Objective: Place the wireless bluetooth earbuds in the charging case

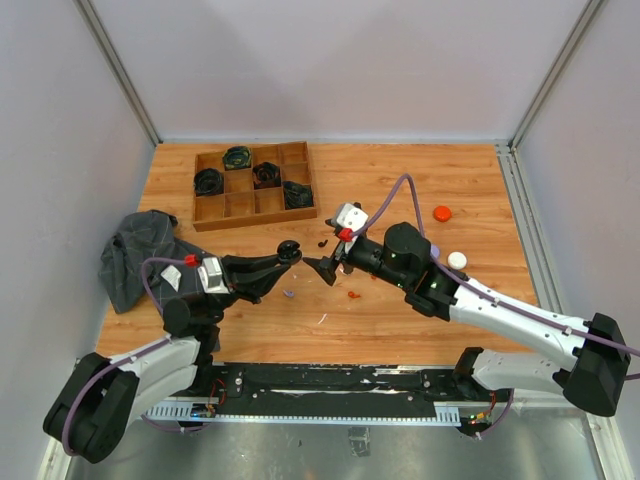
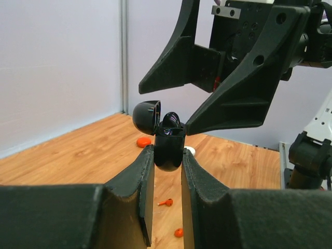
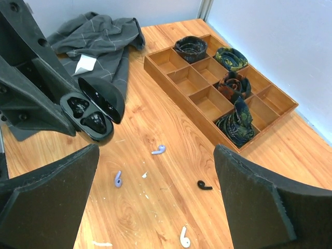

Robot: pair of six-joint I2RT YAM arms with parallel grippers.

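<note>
My left gripper [image 1: 282, 262] is shut on a glossy black charging case [image 2: 168, 148], held upright with its lid open; in the right wrist view the case [image 3: 93, 120] shows two dark wells, and a dark piece shows inside it in the left wrist view. My right gripper [image 1: 323, 260] stands open just to the right of the case, nothing seen between its fingers. On the table lie a black earbud [image 3: 202, 185], a white earbud [image 3: 185, 238], a lilac earbud [image 3: 118, 180] and another lilac earbud [image 3: 160, 150].
A wooden compartment tray [image 1: 230, 210] with dark coiled items is at the back left, a grey cloth [image 1: 130, 260] at the left. Red [image 1: 442, 213] and white [image 1: 457, 260] round lids lie at the right, along with small orange pieces.
</note>
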